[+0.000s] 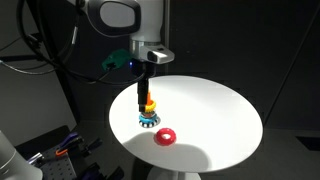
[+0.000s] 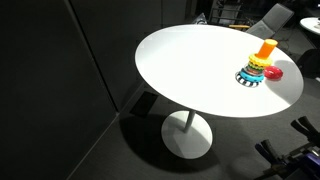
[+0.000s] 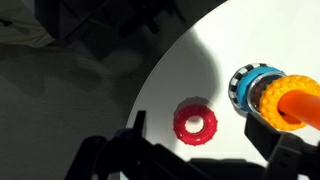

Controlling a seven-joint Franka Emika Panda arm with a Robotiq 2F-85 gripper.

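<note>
A stack of colored rings stands upright on the white table, black-and-white at its base, then blue and yellow higher up. An orange peg rises from its top. Beside the stack a red ring lies flat and loose on the tabletop. My gripper is open above the table, nothing between its fingers. In the wrist view the red ring shows between and below the spread fingers, while the right finger overlaps the edge of the stack. In exterior view 1 the fingers partly hide the peg.
The round white table is otherwise bare, with a wide clear area away from the rings. Its edge passes close to the red ring. Dark floor lies beyond, and a chair stands behind the table in exterior view 2.
</note>
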